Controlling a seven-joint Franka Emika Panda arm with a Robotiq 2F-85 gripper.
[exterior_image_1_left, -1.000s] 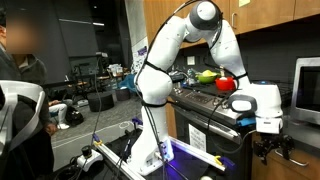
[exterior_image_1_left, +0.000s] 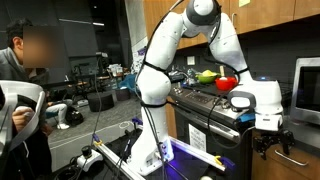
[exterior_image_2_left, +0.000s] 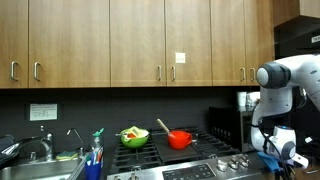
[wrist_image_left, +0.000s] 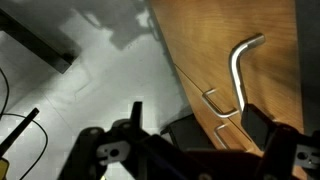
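Observation:
My gripper is open, its two black fingers (wrist_image_left: 118, 145) wide apart with nothing between them. In the wrist view, a curved metal handle (wrist_image_left: 238, 72) on a wooden drawer front (wrist_image_left: 205, 35) lies ahead, nearer the right finger. Lower down are two more handles, one (wrist_image_left: 210, 102) partly above the other (wrist_image_left: 221, 136). From the first exterior view, the gripper (exterior_image_1_left: 273, 146) points down in front of the wooden drawers, close to a handle (exterior_image_1_left: 291, 158). Whether any finger touches it cannot be told.
On the stove stand a red pot (exterior_image_2_left: 180, 139) and a green bowl (exterior_image_2_left: 134, 137) with yellow contents. A silver appliance (exterior_image_1_left: 308, 86) sits above the drawers. Grey floor (wrist_image_left: 120, 75) is open beside the drawer fronts. A person stands at far left.
The gripper and wrist have risen slightly in the first exterior view. Drawers and cookware look unmoved.

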